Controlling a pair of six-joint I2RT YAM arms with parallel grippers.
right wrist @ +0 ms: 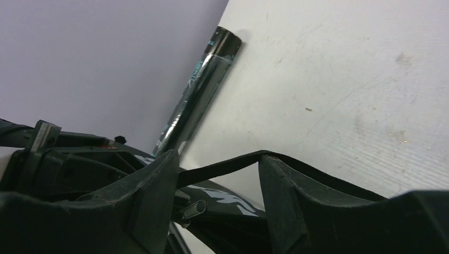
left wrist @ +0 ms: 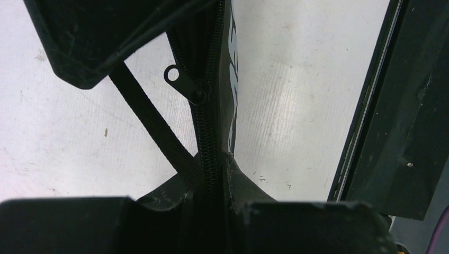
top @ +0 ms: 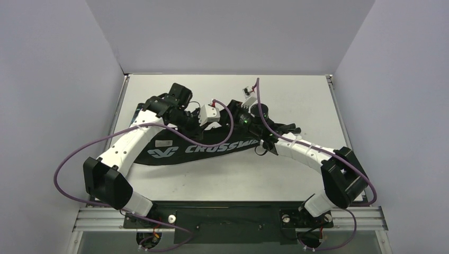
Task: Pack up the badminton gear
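Observation:
A long black bag with white lettering lies across the table. Its zipper runs between the fingers of my left gripper, which is shut on the bag's edge, together with a black strap. A metal zipper pull sits just beyond those fingers. My right gripper is open around the bag's edge, with a strap crossing the gap between its fingers; the same zipper pull shows beside the left finger. At the bag's right end, dark rounded handle-like ends stick out from behind my right arm.
A dark cylindrical tube lies along the table's left edge by the wall. White table is bare in front of the bag, and also behind it. Both arms crowd together over the bag's middle.

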